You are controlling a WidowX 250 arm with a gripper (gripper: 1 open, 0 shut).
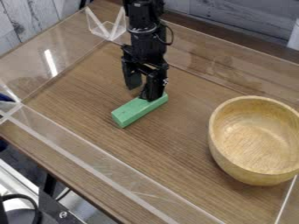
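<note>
The black robot arm (145, 35) reaches down from the top middle of the camera view. Its gripper (143, 90) is low over the wooden table, open, at the upper end of a green rectangular block (135, 112) that lies diagonally. The dark fingers partly cover that end of the block; whether they touch it is unclear.
A large tan bowl (250, 149) sits at the right. Black cables (24, 206) lie at the lower left corner. The table (82, 131) is clear to the left of and below the block.
</note>
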